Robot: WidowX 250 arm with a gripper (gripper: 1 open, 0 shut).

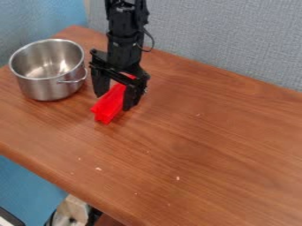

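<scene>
A red elongated object (109, 107) lies on the wooden table, angled toward the front left. My black gripper (117, 87) is low over it with its fingers open, one on either side of the object's rear part, which is partly hidden under the gripper. Whether the fingers touch it I cannot tell. A steel pot (48, 86) with side handles stands just to the left.
The wooden table (213, 150) is clear across its right and front. A grey padded wall (224, 35) runs along the back, and the table's left edge drops away at the lower left.
</scene>
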